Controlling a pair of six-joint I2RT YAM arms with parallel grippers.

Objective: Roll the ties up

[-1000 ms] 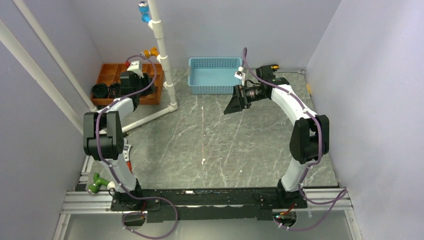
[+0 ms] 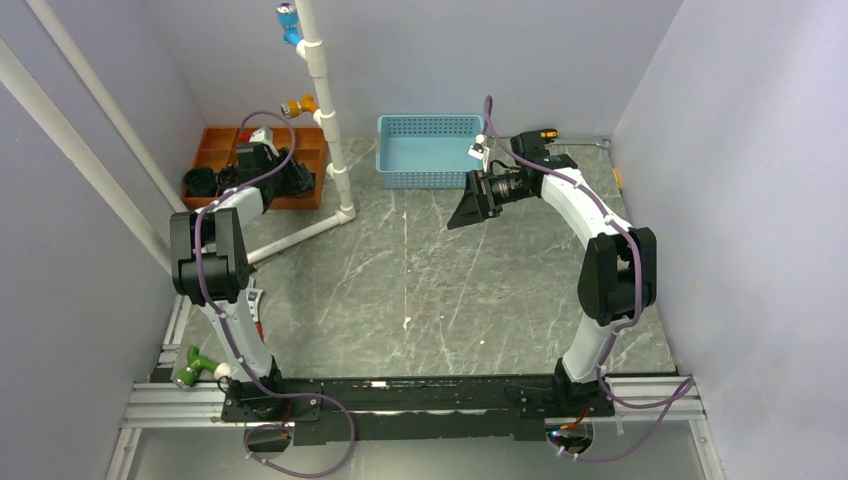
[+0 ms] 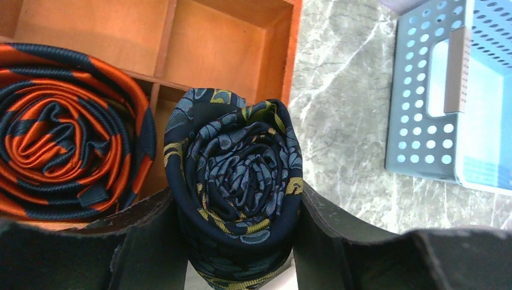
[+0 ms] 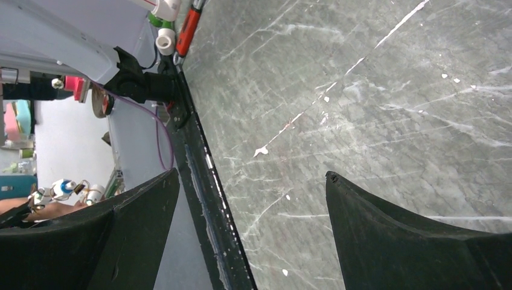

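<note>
A rolled navy tie with a leafy blue and yellow pattern [image 3: 241, 175] is pinched between the fingers of my left gripper. It is over the front right part of the orange divided box [image 3: 292, 54]. In the left wrist view, an orange and navy striped rolled tie [image 3: 57, 142] lies in the compartment to its left. Whether the held roll touches the box floor cannot be made out. At the centre right in the top view, my right gripper [image 2: 470, 205] stands above the grey table; its fingers [image 4: 133, 223] are wide apart with nothing between them.
A light blue basket [image 2: 430, 181] sits at the back, and it is empty. White pipes [image 2: 335, 150] rise close beside the box's right side. The middle of the marbled table [image 2: 370, 290] is clear.
In the top view, the left gripper end has shifted slightly to the left and front over the box. The right arm stays put.
</note>
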